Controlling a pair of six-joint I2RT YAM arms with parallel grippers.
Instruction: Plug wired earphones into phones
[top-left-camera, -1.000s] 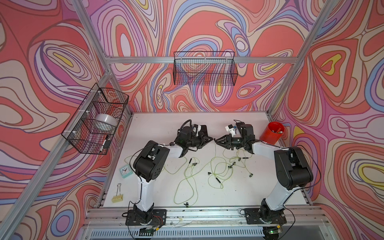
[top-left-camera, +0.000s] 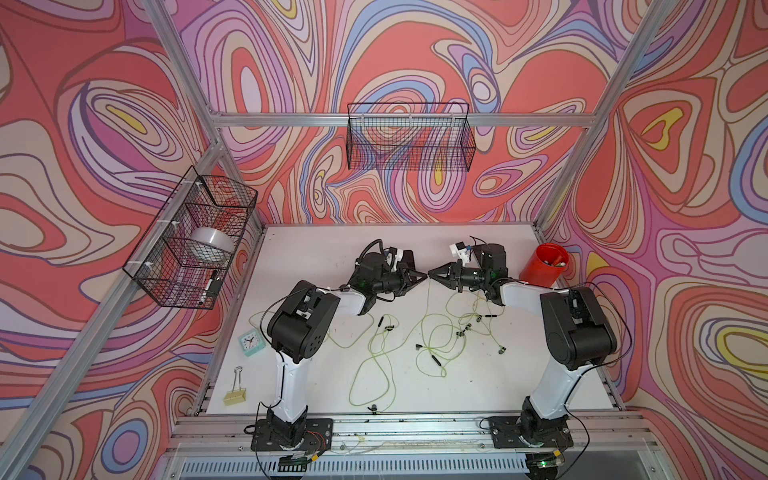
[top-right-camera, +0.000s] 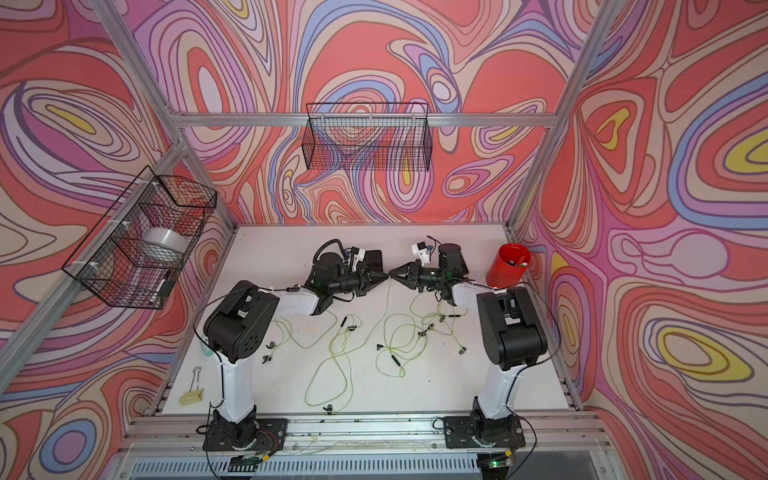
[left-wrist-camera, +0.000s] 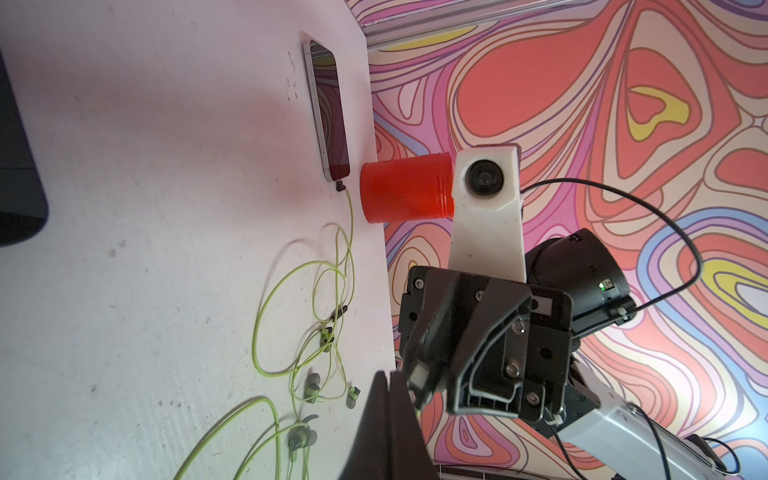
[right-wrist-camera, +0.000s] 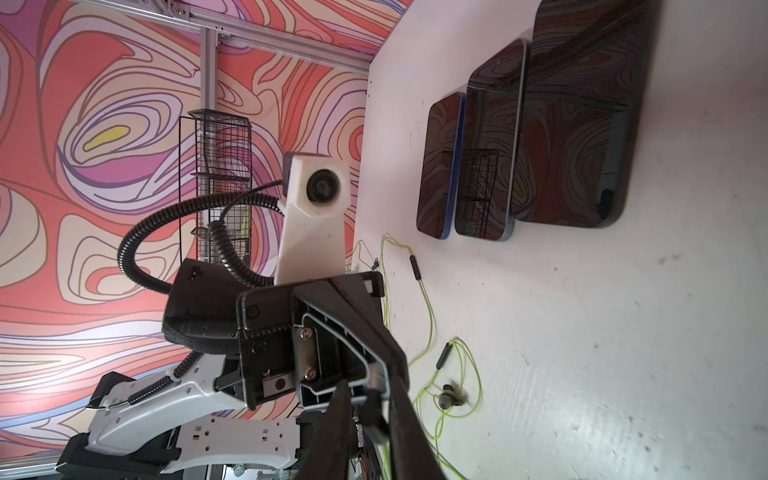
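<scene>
My left gripper (top-left-camera: 421, 275) and right gripper (top-left-camera: 433, 276) face each other tip to tip above the table's middle. Between them a green earphone cable (top-left-camera: 427, 300) hangs down. The left fingers (left-wrist-camera: 392, 432) are shut at its top end, where the small dark plug is mostly hidden. Partly open, the right fingers (right-wrist-camera: 336, 432) stand around this spot. In the right wrist view, a blue-edged phone (right-wrist-camera: 440, 168), a grey-edged phone (right-wrist-camera: 489, 152) and a large dark phone (right-wrist-camera: 584, 128) lie side by side. Another phone (left-wrist-camera: 328, 112) has a cable at its lower end.
Several tangled green earphones (top-left-camera: 448, 332) cover the table's middle front. A red cup (top-left-camera: 546, 265) stands at the right, a clock (top-left-camera: 251, 342) and a yellow-based clip (top-left-camera: 235, 397) at the left. Wire baskets (top-left-camera: 410, 144) hang behind. The back left of the table is clear.
My right gripper has shifted slightly left, closer to the left gripper's tips, and its fingers look narrower. The hanging cable has moved a little left. The left arm looks still.
</scene>
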